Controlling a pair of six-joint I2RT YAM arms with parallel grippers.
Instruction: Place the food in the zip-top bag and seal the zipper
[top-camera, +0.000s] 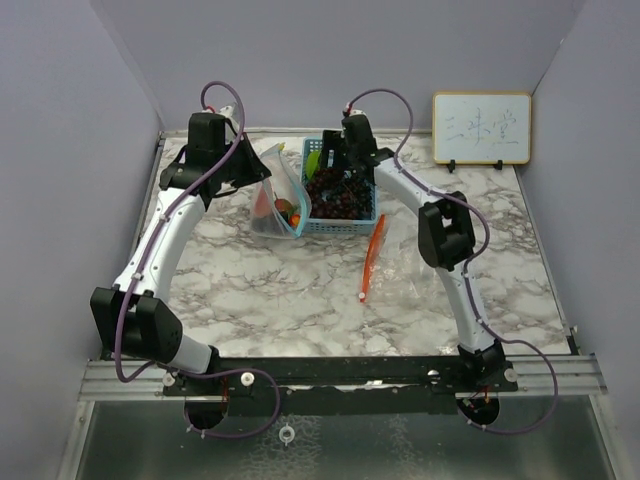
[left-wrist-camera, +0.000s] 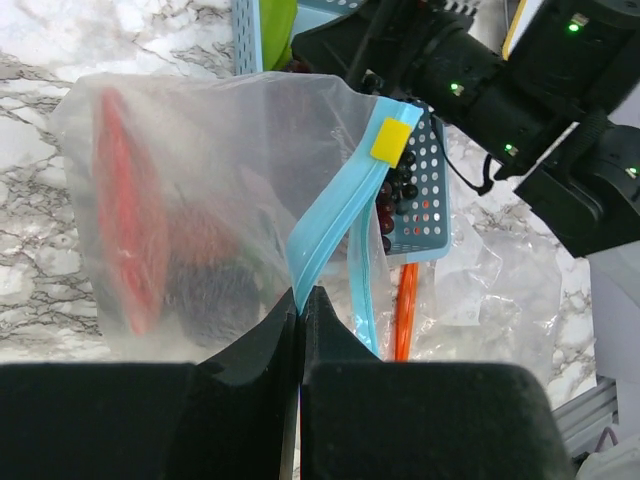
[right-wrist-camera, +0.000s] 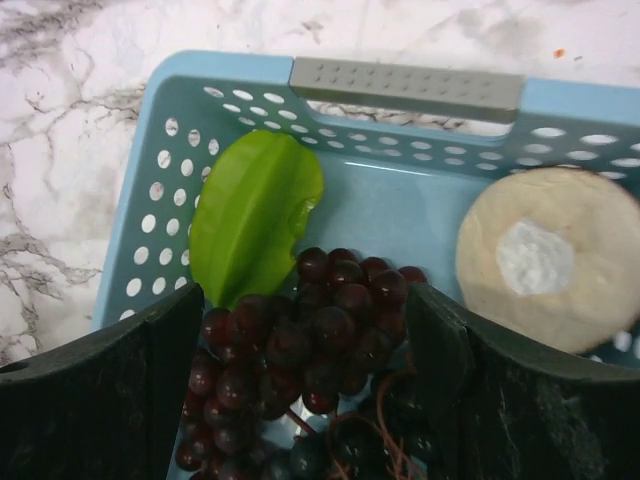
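My left gripper (top-camera: 262, 172) is shut on the top edge of the zip top bag (top-camera: 277, 205), which stands open with red and orange food inside; in the left wrist view its blue zipper (left-wrist-camera: 335, 210) hangs from the fingers. My right gripper is open over the blue basket (right-wrist-camera: 373, 200), above dark grapes (right-wrist-camera: 288, 342). Beside them lie a green piece of food (right-wrist-camera: 245, 215) and a pale round flat piece (right-wrist-camera: 545, 270) with a white patch.
A long orange strip (top-camera: 371, 255) and clear plastic (top-camera: 410, 275) lie right of centre. A whiteboard (top-camera: 481, 128) stands at the back right. The front of the marble table is clear.
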